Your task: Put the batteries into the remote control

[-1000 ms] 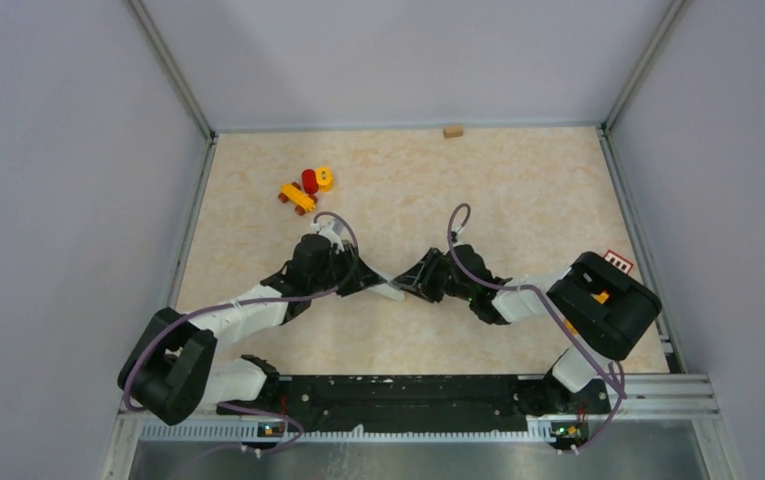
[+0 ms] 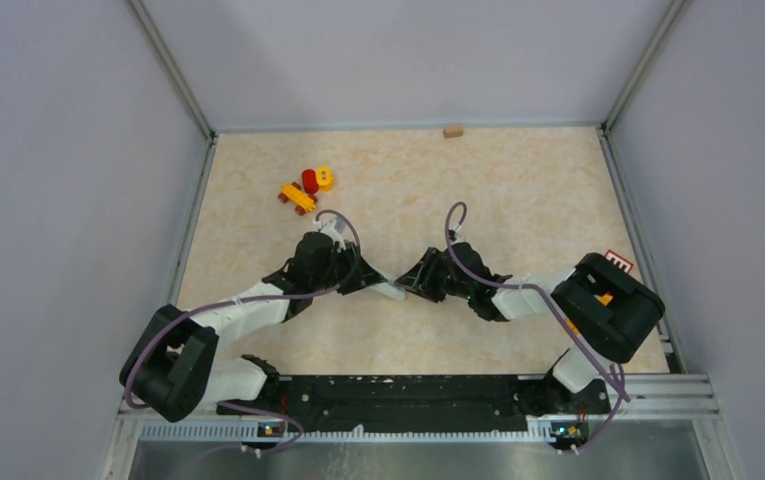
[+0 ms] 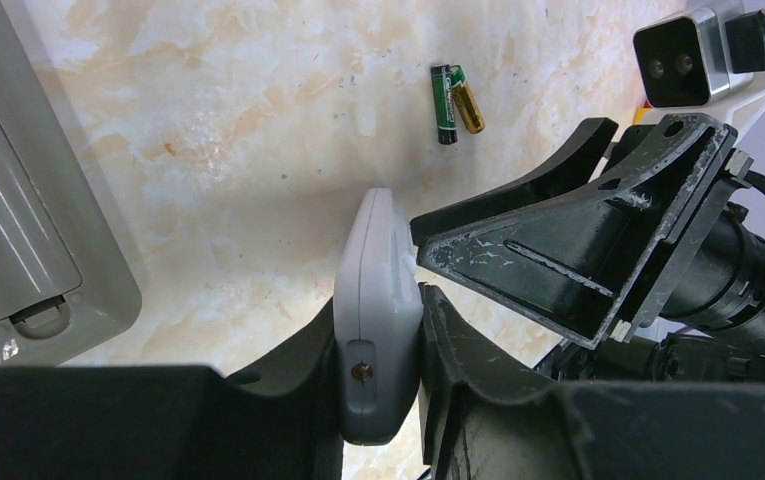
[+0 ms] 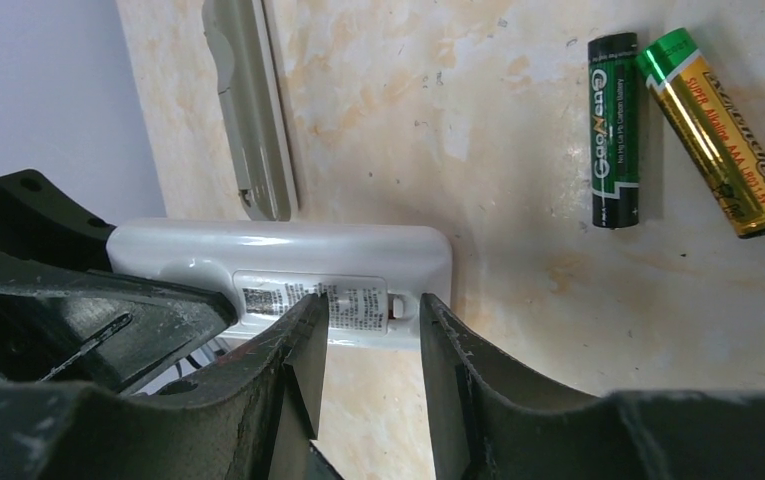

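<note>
A white remote (image 3: 374, 300) is held in my left gripper (image 2: 372, 277), which is shut on it. In the right wrist view the remote (image 4: 328, 250) shows a printed panel with a small latch at its end. My right gripper is at that latch, its fingers part open, tips against or just before the remote. A green battery (image 4: 613, 130) and a gold battery with a green end (image 4: 723, 140) lie side by side on the table.
A grey casing with a lid (image 3: 28, 220) lies beside the remote. Toy pieces (image 2: 298, 197) sit at the back left, a wooden block (image 2: 453, 131) at the back. The back right is clear.
Both grippers and the remote have shifted very slightly; otherwise the top view looks the same.
</note>
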